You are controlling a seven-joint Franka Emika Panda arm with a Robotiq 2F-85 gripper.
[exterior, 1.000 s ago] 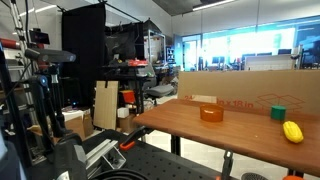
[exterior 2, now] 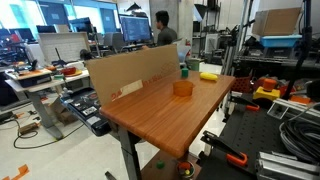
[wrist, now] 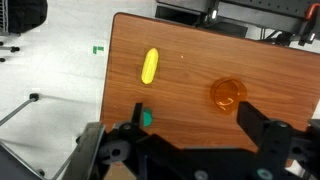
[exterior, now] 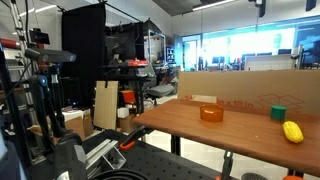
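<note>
My gripper is open high above the table, its dark fingers spread wide at the bottom of the wrist view with nothing held between them. An orange round bowl [exterior: 211, 113] stands near the middle of the wooden table [exterior: 180, 122]; in the wrist view the bowl [wrist: 228, 94] looks empty. A long yellow object [exterior: 292, 132] lies towards the right end, shaped like corn or a banana. Behind it is a small green cup-like object [exterior: 278, 112]. In the wrist view the green object [wrist: 146, 117] is partly hidden by the left finger.
A tall cardboard panel [exterior 2: 150, 75] runs along one long side of the table. Bare wood surrounds the objects. Cables [exterior 2: 300, 135] lie on the dark base beside the table, and a person [exterior 2: 163, 30] is in the background.
The bowl, the yellow object and the green object have not moved. A small dark shape now shows at the top edge of exterior view 1, absent one second ago.
</note>
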